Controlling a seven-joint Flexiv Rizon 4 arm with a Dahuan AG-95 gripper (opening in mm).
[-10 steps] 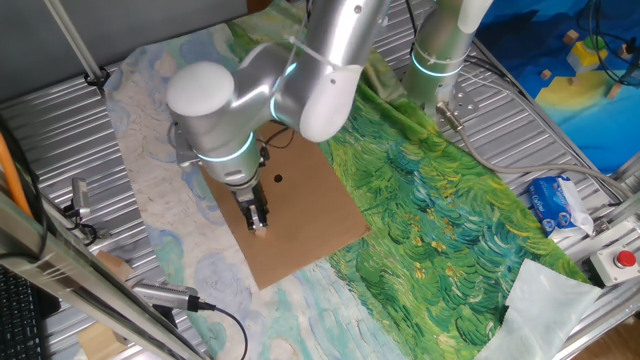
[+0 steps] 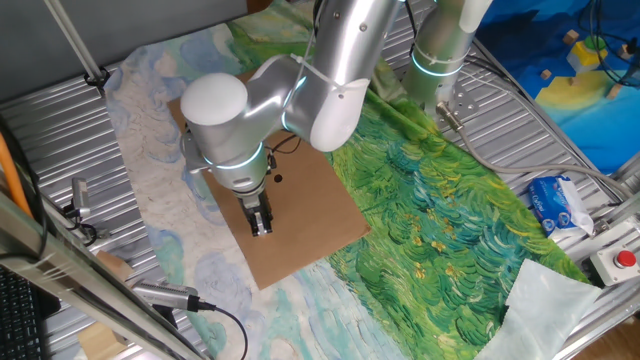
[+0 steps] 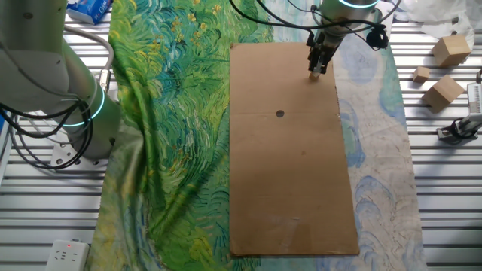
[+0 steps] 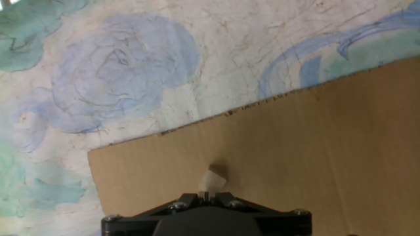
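In the wrist view a small pale wooden block (image 4: 213,179) shows just past the fingertips, with a dark shadow on the cardboard sheet (image 4: 282,144) beside it. My gripper points down, its fingers drawn together in the middle. Whether any of the block sits between them is hard to tell, since the fingers cover its near end. From the second exterior view, the block (image 3: 314,76) appears right at the tips of my gripper (image 3: 318,69), near a corner of the cardboard. The first exterior view shows my gripper (image 2: 261,232) low over the sheet.
Most of the cardboard (image 3: 290,181) is bare, apart from a dark round spot (image 3: 280,114). A painted cloth (image 3: 181,113) lies beneath it. Larger wooden blocks (image 3: 452,50) stand off the cloth on the right, near a metal device (image 3: 471,102).
Over the last second my arm has shifted slightly to the right in exterior view 1, with the gripper coming over the pale block. Compared with about a second ago, little has moved.
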